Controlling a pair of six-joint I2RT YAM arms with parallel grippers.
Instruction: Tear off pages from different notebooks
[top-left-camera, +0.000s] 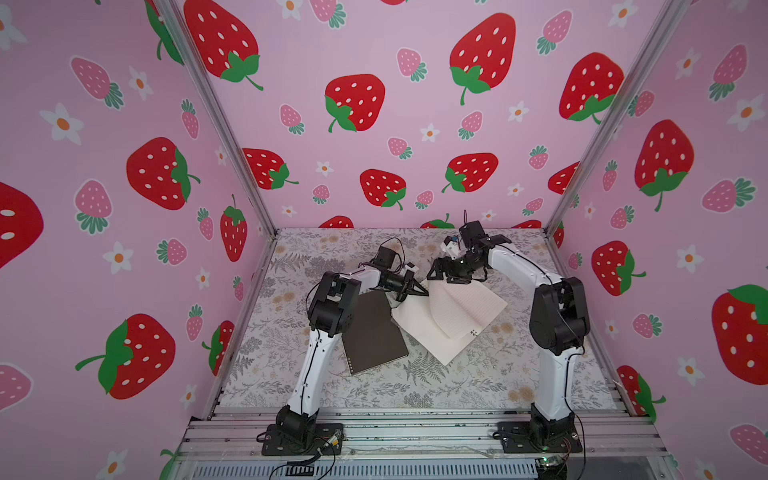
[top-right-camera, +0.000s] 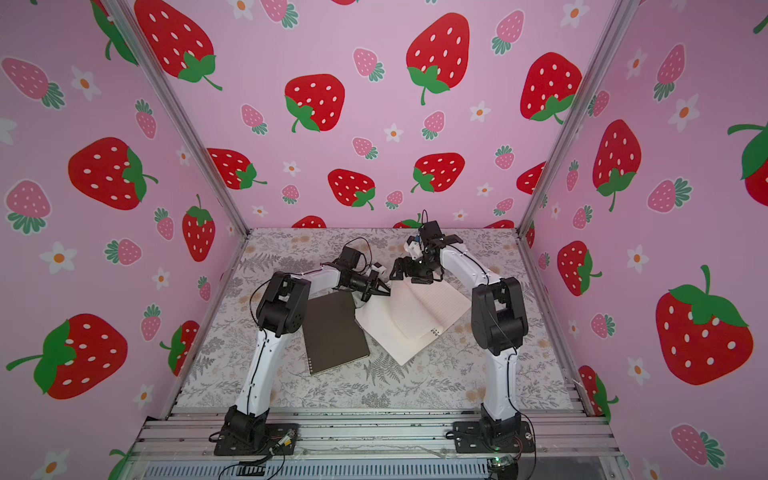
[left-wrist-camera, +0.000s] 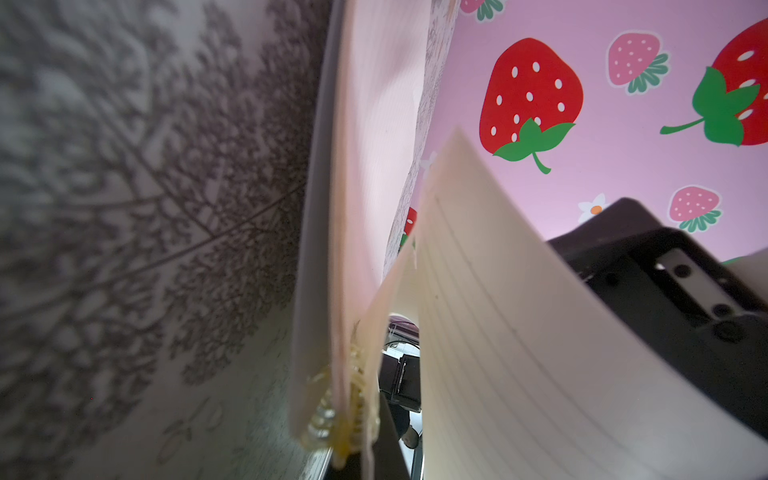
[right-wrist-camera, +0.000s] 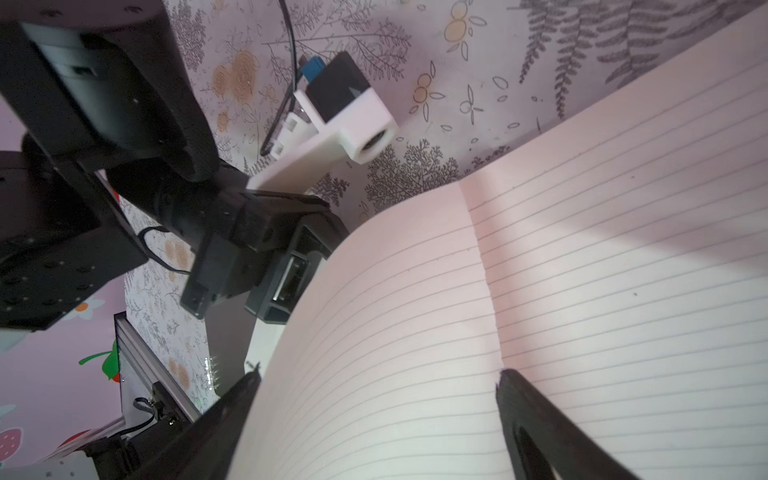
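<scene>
The open spiral notebook lies at centre, a lined page curled up over its binding. My left gripper is shut at the binding's upper end; in the left wrist view paper edges and coils crowd it, and whether anything is between the fingertips is unclear. My right gripper is at the notebook's top edge; in the right wrist view its fingers straddle the curled page, apart. A closed dark notebook lies to the left.
Bare patterned table surrounds the notebooks at the right and front. Strawberry-print walls enclose the workspace on three sides.
</scene>
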